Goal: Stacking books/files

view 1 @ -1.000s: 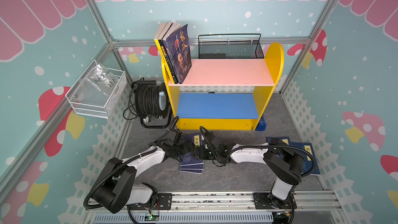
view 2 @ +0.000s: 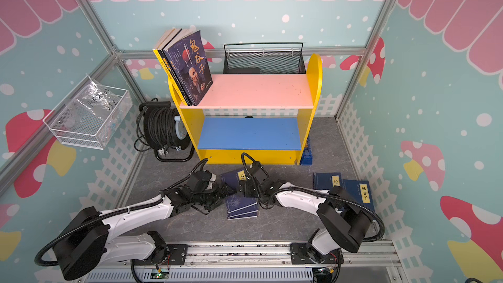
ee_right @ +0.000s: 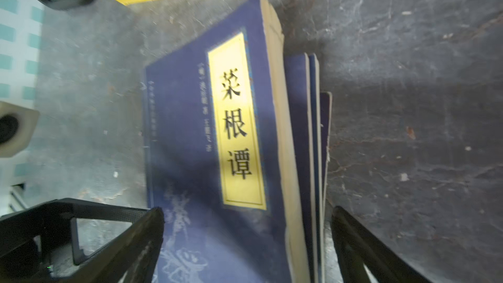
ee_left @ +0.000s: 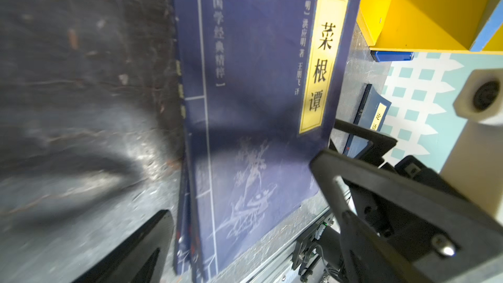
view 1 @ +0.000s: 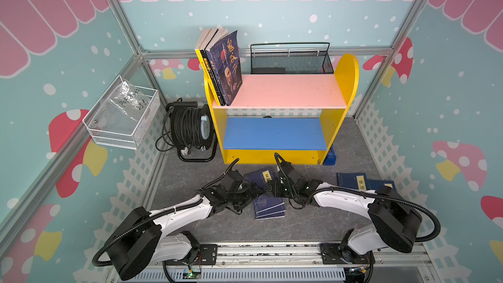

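Observation:
A small stack of dark blue books [view 1: 269, 205] lies flat on the grey floor in front of the shelf. Its top book [ee_left: 251, 110] has a yellow title label, and the edges of the books beneath [ee_right: 301, 141] stick out unevenly. At the stack's left side is my left gripper [view 1: 257, 190], open. Across from it my right gripper [view 1: 272, 188] stands open at the stack's right side. In both wrist views the stack shows between the spread fingers; whether they touch it is hard to tell.
The yellow shelf [view 2: 249, 156] has an empty blue lower board [view 2: 249, 133]. Several upright books [view 2: 183, 68] lean at the left of its pink top board [view 2: 262, 90]. More blue books [view 2: 356, 191] lie at the right, partly behind my right arm. A cable reel [view 2: 165, 128] stands left.
The book stack has shifted to the right along the floor, and both arms have moved right with it. The upright books on the shelf are unchanged.

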